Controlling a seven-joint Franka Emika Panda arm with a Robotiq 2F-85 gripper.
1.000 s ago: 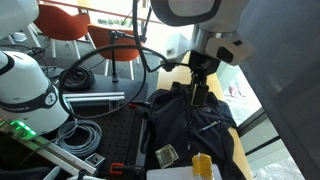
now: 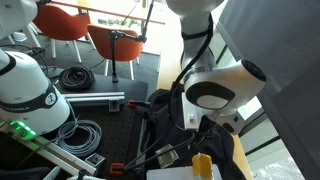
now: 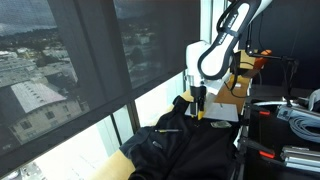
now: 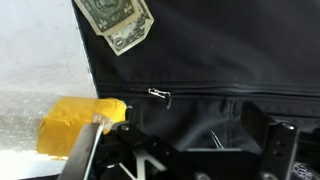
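Observation:
A black cloth item (image 4: 215, 50), perhaps a bag or jacket, lies spread out with a zipper across it. Its small silver zipper pull (image 4: 158, 94) shows near the middle of the wrist view. My gripper is open above the cloth, its dark fingers wide apart and nothing seen between them. In the second exterior view the gripper (image 3: 198, 112) points down close over the black cloth (image 3: 185, 148); whether it touches cannot be told. Folded banknotes (image 4: 116, 18) rest at the cloth's edge.
A yellow object (image 4: 75, 122) lies on a whitish sheet or package beside the cloth, close to my left finger. The white base of my own arm (image 2: 25, 95) and a coiled cable (image 2: 80, 137) stand off to the left. A window runs along the cloth's far side.
My arm has come down and toward the camera in the first exterior view, now covering much of the black cloth. The cloth, banknotes and yellow object appear unmoved.

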